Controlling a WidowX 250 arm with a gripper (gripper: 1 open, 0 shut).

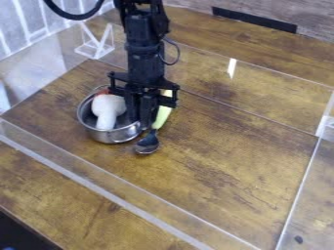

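Note:
A metal pot (102,134) stands left of centre on the wooden table, holding a white rounded object (109,111) with something red at its rear edge. My black gripper (136,121) is low over the pot's right side, its fingertips hard to make out against the dark pot. A small metal spoon-like piece (146,146) lies just to the right of the pot, below the gripper. A pale green long object (163,113) lies behind the gripper on the right, partly hidden by it.
The table (241,156) is otherwise bare across the right and the front. A clear rail or edge runs along the left, and a small white strip (231,68) is at the back right.

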